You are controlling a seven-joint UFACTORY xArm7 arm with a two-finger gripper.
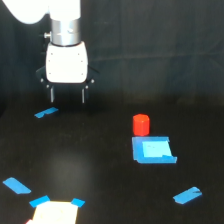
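Note:
My gripper [68, 96] hangs open at the upper left, fingers pointing down and well apart, with nothing between them. Its white body [66, 62] is above them. To the right, a small red block [141, 125] stands on the dark table, at the back edge of a blue-bordered square [138, 150] with a pale middle. Whether the block touches that border cannot be told. A wide gap separates the gripper from the block.
Blue tape strips lie on the table at back left [46, 112], front left [17, 186] and front right [187, 195]. A bright pale patch [55, 213], with blue tape at its corners, is cut off by the bottom edge. The middle of the table is bare.

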